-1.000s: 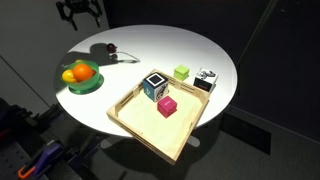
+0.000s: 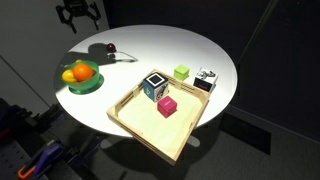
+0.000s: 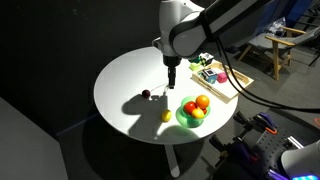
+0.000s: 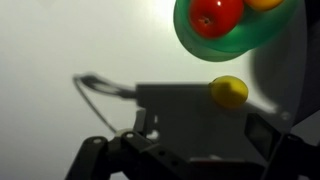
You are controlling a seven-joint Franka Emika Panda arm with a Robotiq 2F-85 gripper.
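Observation:
My gripper is open and hangs above the white table, its fingers spread wide with nothing between them. Just beyond the fingertips in the wrist view lies a yellow fruit (image 4: pixel 228 92) on the tabletop, outside the green bowl (image 4: pixel 262 42). Exterior view 2 shows that fruit (image 3: pixel 167 116) beside the bowl (image 3: pixel 184 119), which holds red, orange and yellow fruit. In exterior view 1 the gripper (image 2: pixel 84 27) shows at the upper left, behind the bowl (image 2: pixel 87 87).
A dark-headed utensil (image 2: pixel 111 47) with a thin handle lies on the table. A wooden tray (image 2: pixel 128 121) holds a patterned cube (image 2: pixel 155 86) and a pink cube (image 2: pixel 167 106). Behind it are a green block (image 2: pixel 181 72) and a black-and-white box (image 2: pixel 206 79). The table's back middle is bare.

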